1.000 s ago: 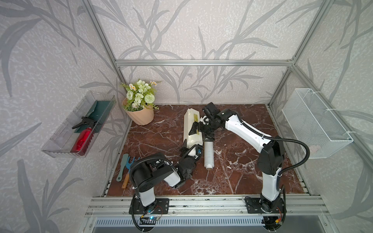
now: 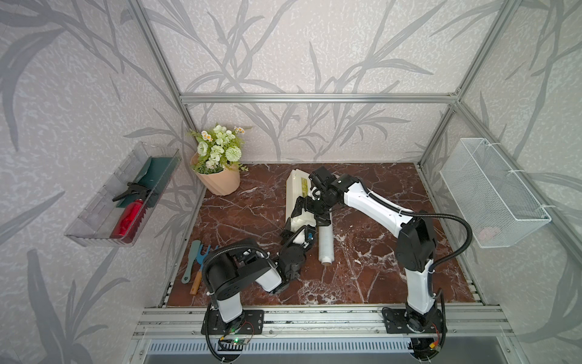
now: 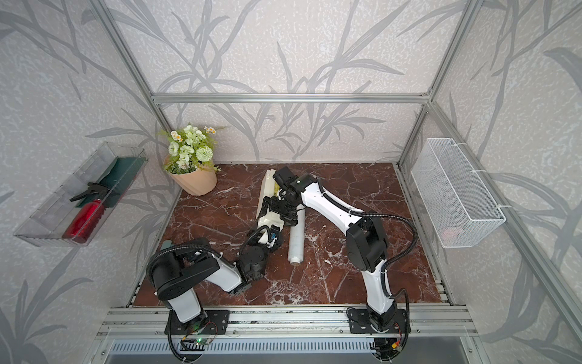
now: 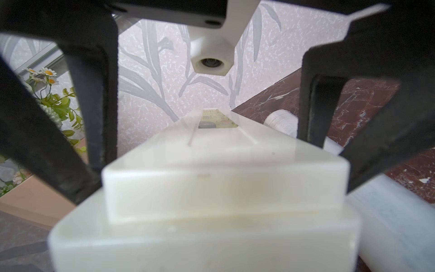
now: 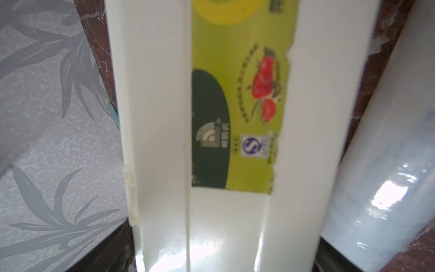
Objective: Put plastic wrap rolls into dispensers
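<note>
A long white dispenser (image 2: 293, 200) with a green and yellow label lies on the table, its lid shut as far as the label side shows. Just right of it, alongside, rests a clear plastic wrap roll (image 2: 326, 244). My left gripper is open around the dispenser's near end, one finger on each side. Above the middle of the dispenser, my right gripper (image 3: 277, 212) stands open, its fingers straddling the white body; in the right wrist view the dispenser (image 5: 226, 217) fills the middle, with the roll (image 5: 385, 172) on its right. Whether either gripper's fingers touch it I cannot tell.
A flowerpot (image 2: 219, 180) stands at the back left. A green-handled tool (image 2: 191, 262) and an orange-handled one (image 2: 197, 282) lie at the left edge. A clear bin (image 2: 97, 233) and a white mesh basket (image 2: 503, 200) hang on the side walls. The right of the table is bare.
My right gripper has moved left and toward the near side, from over the dispenser's right edge to across its body. The left arm, dispenser and roll look unmoved.
</note>
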